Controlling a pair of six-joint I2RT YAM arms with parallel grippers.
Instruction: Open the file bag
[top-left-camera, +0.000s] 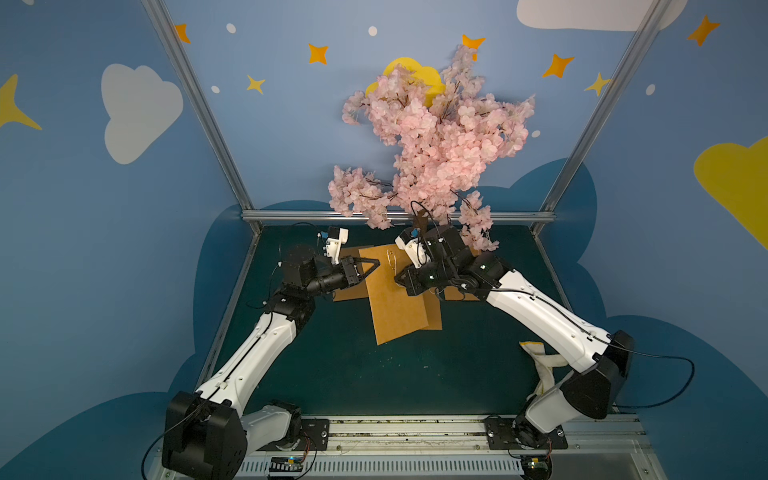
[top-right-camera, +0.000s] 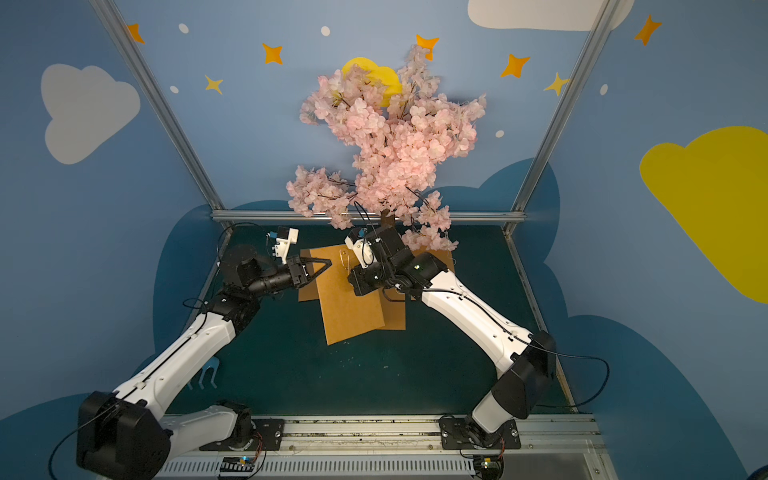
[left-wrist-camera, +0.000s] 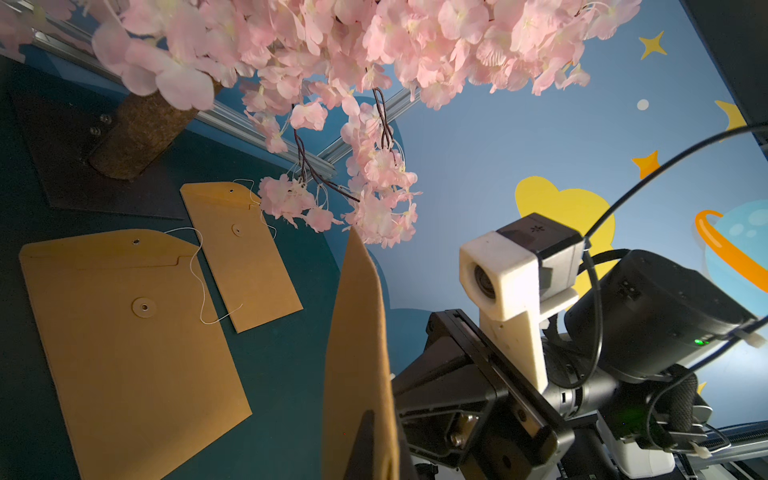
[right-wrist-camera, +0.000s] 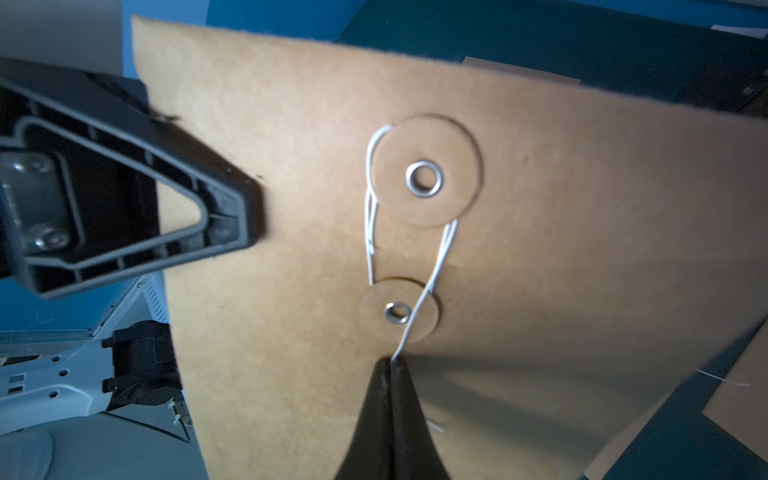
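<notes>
An upright brown file bag (top-left-camera: 396, 312) is held by my left gripper (top-left-camera: 373, 265), shut on its edge. In the right wrist view, white string (right-wrist-camera: 371, 224) runs round the upper button (right-wrist-camera: 424, 144) and down across the lower button (right-wrist-camera: 376, 308). My right gripper is shut at the string just below the lower button, against the bag's face; whether the thread is between its fingertips I cannot tell.
More file bags (left-wrist-camera: 128, 360) lie on the dark green table (top-left-camera: 304, 368) behind the held bag. An artificial blossom tree (top-left-camera: 432, 144) stands at the back. The table's front is mostly clear.
</notes>
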